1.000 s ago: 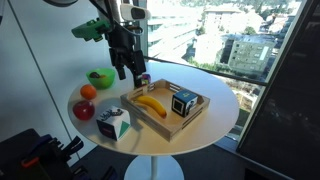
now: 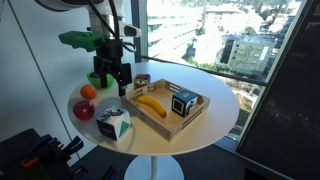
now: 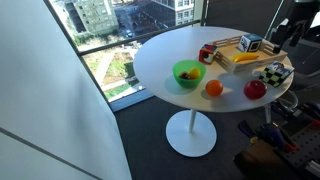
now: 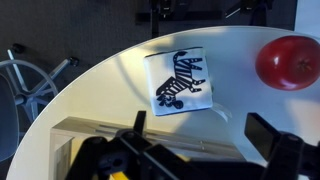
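Observation:
My gripper stands open, its dark fingers wide apart and nothing between them. In the first exterior view the gripper (image 2: pixel 112 83) hangs above the table, over and behind a white cube (image 2: pixel 114 122). From the wrist, the cube (image 4: pixel 180 80) shows a black zebra drawing on its top face and lies just ahead of the fingertips. A red apple (image 4: pixel 290 62) rests to the right of the cube. In the second exterior view the cube (image 3: pixel 276 73) sits near the table edge, below the arm.
A shallow wooden tray (image 2: pixel 172 129) holds a banana (image 2: pixel 153 105) and a dark-edged block (image 2: pixel 185 102). Along the table's other side are an orange (image 3: pixel 213 88), a green bowl (image 3: pixel 187 78) with items inside and a small multicolored cube (image 3: pixel 207 53). The table's far end is clear.
My gripper has moved left in the first exterior view and a little lower, away from the tray and toward the cube's side. The objects on the table have not moved.

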